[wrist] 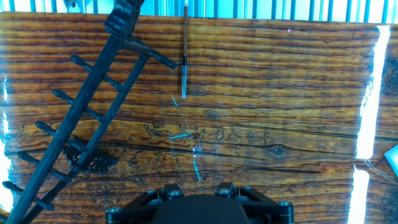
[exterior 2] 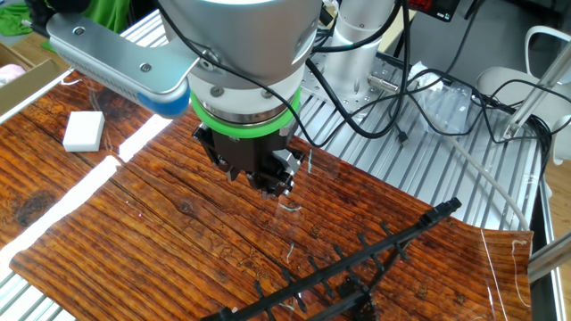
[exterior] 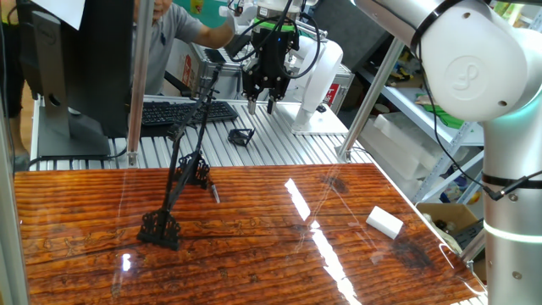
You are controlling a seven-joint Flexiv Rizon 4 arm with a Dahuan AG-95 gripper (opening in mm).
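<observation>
My gripper (exterior 2: 254, 178) hangs over the wooden table, pointing down, with its black fingers apart and nothing visible between them. In the wrist view only the tops of its fingers (wrist: 174, 193) show along the bottom edge. A tall black rack with short pegs (wrist: 76, 111) stands to the left there; exterior view 1 shows its flat black foot (exterior: 159, 229). Near the rack lies a slim pen-like rod (wrist: 184, 81). A white block (exterior: 384, 222) rests on the table's right part and is also seen in exterior view 2 (exterior 2: 84, 131), well apart from my gripper.
Bare wood (exterior: 254, 271) lies between rack and block. My white arm (exterior: 508, 169) fills the right of exterior view 1. Beyond the table, a keyboard (exterior: 186, 112), a monitor (exterior: 102, 68) and what looks like another arm's black gripper (exterior: 264, 85) show. Cables (exterior 2: 393, 116) hang behind my gripper.
</observation>
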